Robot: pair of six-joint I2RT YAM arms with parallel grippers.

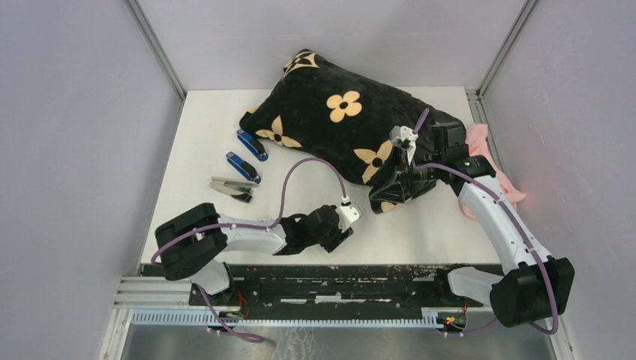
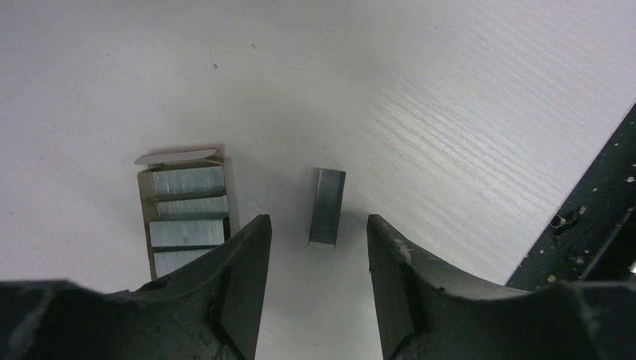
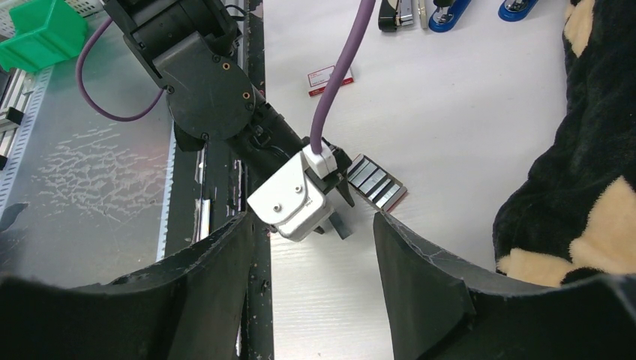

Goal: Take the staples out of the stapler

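My left gripper (image 1: pixel 336 240) hangs low near the front edge, its fingers parted around empty space just short of a small grey staple strip (image 2: pixel 327 207) lying on the table. Left of the strip in the left wrist view is an open box of staples (image 2: pixel 188 231), also seen in the right wrist view (image 3: pixel 376 182). An open stapler (image 1: pixel 232 188) lies on the left beside two blue staplers (image 1: pixel 244 166). My right gripper (image 1: pixel 394 191) is open over the dark cushion's edge, holding nothing.
A black cushion (image 1: pixel 341 127) fills the back, with a pink cloth (image 1: pixel 491 165) at right. A red-and-white box (image 3: pixel 330 79) lies on the table. The table's middle (image 1: pixel 300 187) is clear.
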